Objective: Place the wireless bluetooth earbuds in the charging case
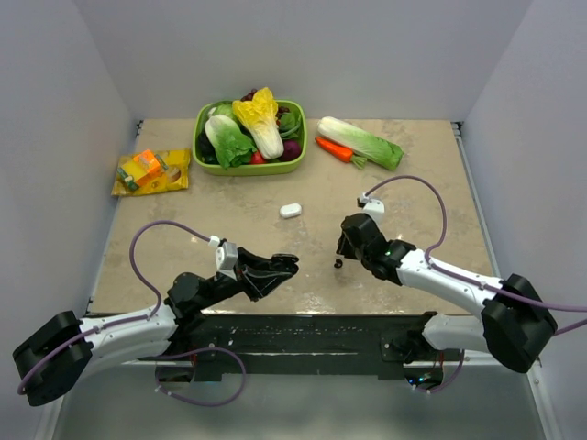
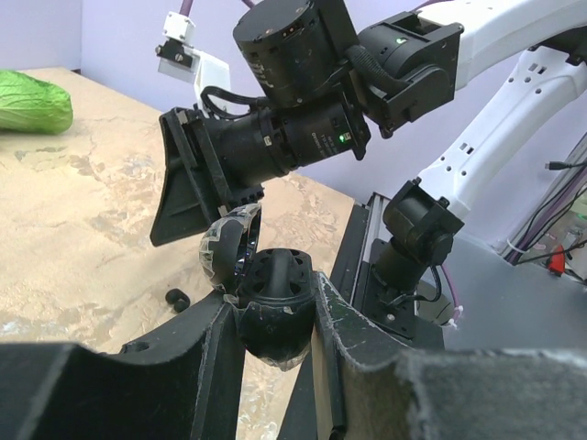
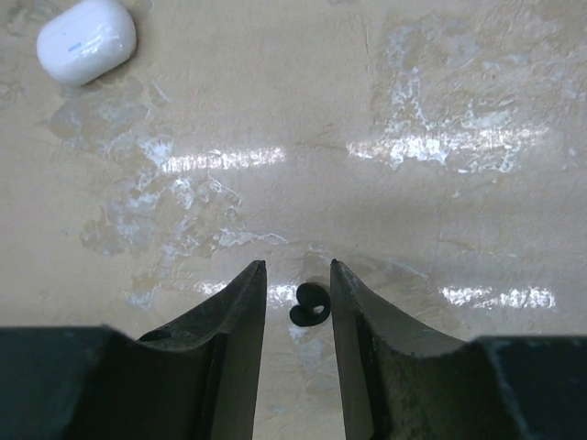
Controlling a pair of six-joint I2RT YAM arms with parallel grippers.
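My left gripper is shut on the black charging case (image 2: 275, 302), whose lid stands open, held over the near part of the table. A small black earbud (image 3: 310, 305) lies on the table, also visible in the top view (image 1: 338, 264). My right gripper is open above it, fingertips a little beyond the earbud in its own view, nothing held. A white oval object (image 1: 290, 210) lies toward the table's middle.
A green basket of vegetables (image 1: 206, 160), a cabbage (image 1: 362, 142) with a carrot (image 1: 335, 148), and a yellow bag (image 1: 147, 179) are at the back. The middle and right of the table are mostly clear.
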